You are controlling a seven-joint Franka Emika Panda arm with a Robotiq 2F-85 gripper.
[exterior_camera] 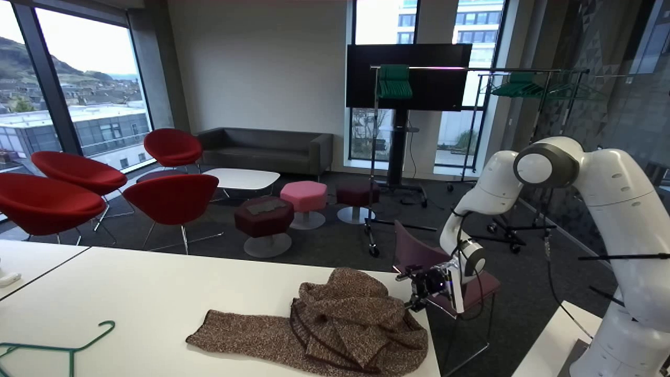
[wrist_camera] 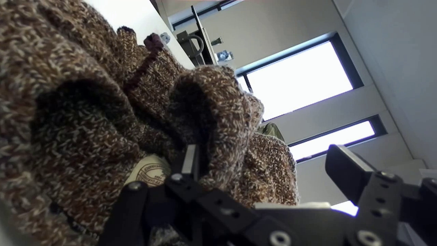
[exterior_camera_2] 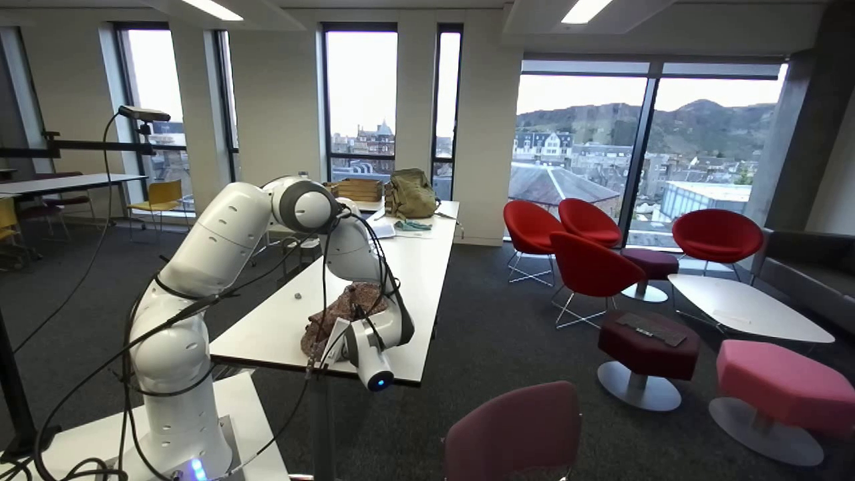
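Note:
A brown knitted garment (exterior_camera: 358, 314) lies crumpled near the right end of the white table, one sleeve stretched out to the left. At its right side, by the table's edge, my gripper (exterior_camera: 409, 290) stands open. In the wrist view the gripper has its fingers wide apart. One finger (wrist_camera: 189, 160) is close against the garment's folds (wrist_camera: 221, 110), beside a pale round label (wrist_camera: 150, 171); whether it touches cannot be told. The other finger (wrist_camera: 348, 168) is clear of the knit. In exterior view 2 the arm partly covers the garment (exterior_camera_2: 353, 308) and hides the gripper.
A green hanger (exterior_camera: 69, 348) lies at the table's left. A purple chair (exterior_camera: 417, 248) stands close behind the gripper, off the table's edge. Bare tabletop (exterior_camera: 157, 283) spreads left of the garment. A green backpack (exterior_camera_2: 410, 194) sits at the table's far end.

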